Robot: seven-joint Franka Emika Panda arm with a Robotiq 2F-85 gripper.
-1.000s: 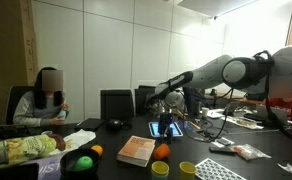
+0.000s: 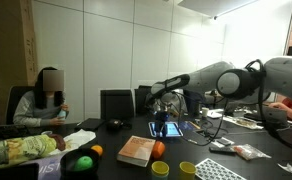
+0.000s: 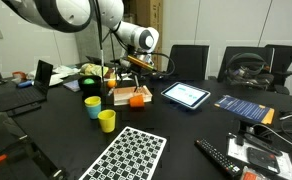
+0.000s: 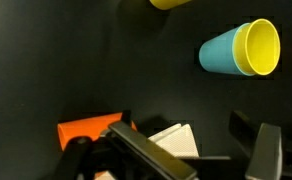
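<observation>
An orange cup (image 3: 137, 101) is on the black table against the near side of a pale box (image 3: 158, 89); it seems to lie on its side. My gripper (image 3: 126, 82) is above the box area, behind the cup. In the wrist view its two dark fingers (image 4: 151, 152) stand wide apart, and the gripper is open with nothing held. There the orange cup (image 4: 84, 131) shows left of the fingers, partly covered by one. A blue cup with a yellow one inside it (image 4: 236, 48) is at the upper right, apart from the fingers.
A yellow cup (image 3: 107, 121) stands close to the blue one (image 3: 93, 112). A white grid board (image 3: 124, 158), a tablet (image 3: 185, 95) and a remote (image 3: 219, 159) lie around the table. A black bowl holding a green ball (image 2: 83, 163) and an orange ball (image 2: 97, 150) beside it are to the left. A person sits behind.
The arm has shifted slightly, and the orange cup appears a little turned and moved left in exterior view 1. The other table objects look unmoved.
</observation>
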